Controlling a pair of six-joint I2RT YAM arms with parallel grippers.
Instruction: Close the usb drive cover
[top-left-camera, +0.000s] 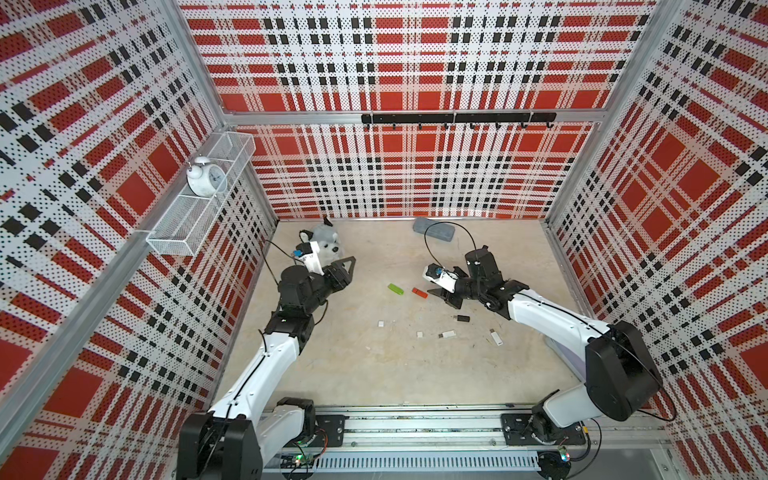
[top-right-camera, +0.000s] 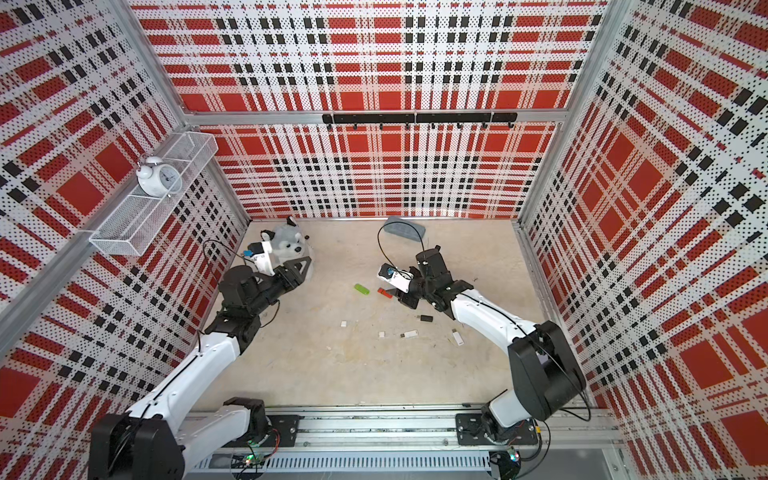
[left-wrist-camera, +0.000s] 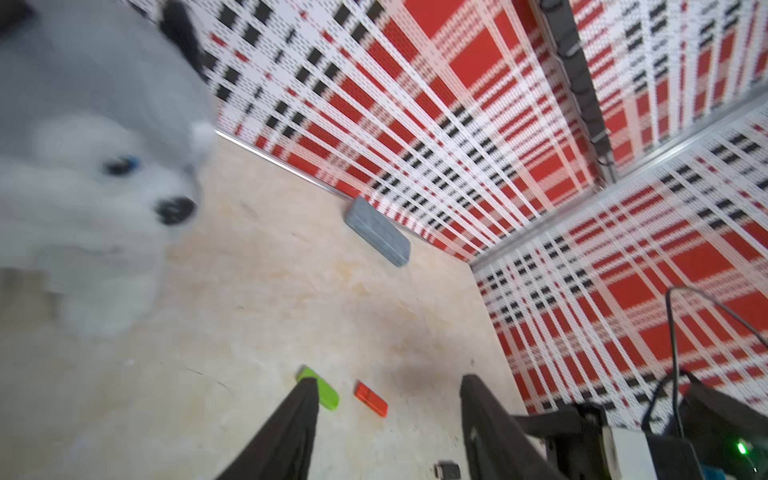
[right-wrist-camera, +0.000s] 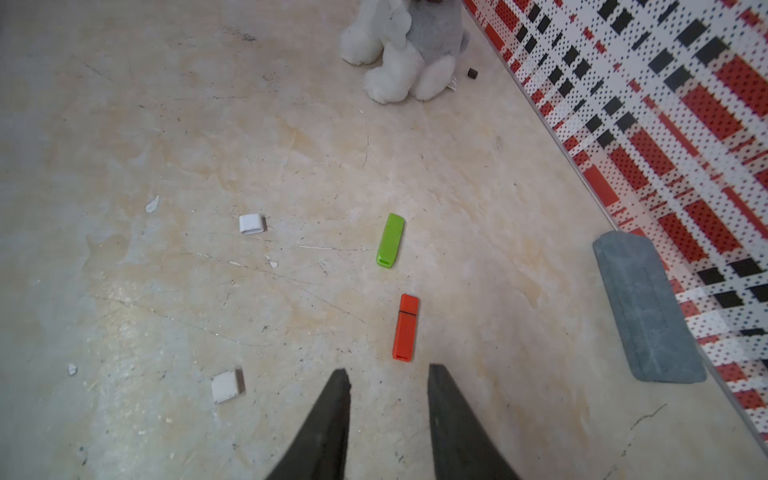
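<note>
On the table lie a green usb drive (right-wrist-camera: 390, 241) and a red usb drive (right-wrist-camera: 405, 334) with a seam near one end. A black drive (top-left-camera: 462, 318) and white drives (top-left-camera: 496, 337) (top-left-camera: 447, 334) rest closer to the front, beside small white caps (right-wrist-camera: 225, 387) (right-wrist-camera: 250, 224). My right gripper is open above the table, near the red drive, its fingers empty. Over at the left, my left gripper is also open, empty and clear of the drives, in front of the plush dog (left-wrist-camera: 104, 176).
A grey block (right-wrist-camera: 649, 308) lies by the back wall. The wire shelf (top-left-camera: 200, 200) on the left wall holds a white clock (top-left-camera: 206, 177). The table's middle, left of the drives, is largely free.
</note>
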